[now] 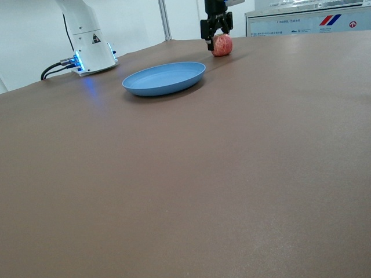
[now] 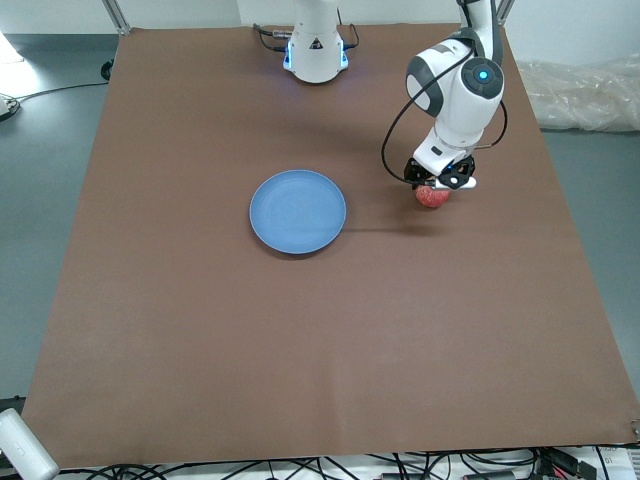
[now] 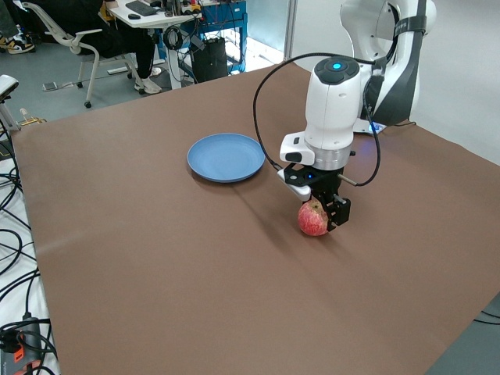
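A red apple (image 2: 432, 197) (image 1: 222, 47) (image 3: 312, 221) rests on the brown table with my gripper (image 3: 326, 208) over and around it, its black fingers reaching down beside the fruit. Whether the fingers are closed on it I cannot tell. A round blue plate (image 2: 297, 211) (image 1: 163, 80) (image 3: 226, 158) lies empty on the table, to the left of the apple in the left camera view.
A white robot base (image 2: 315, 55) with cables stands at the back of the table (image 2: 330, 350). Most of the table's front is clear. Cables run along the outside of the table's edge.
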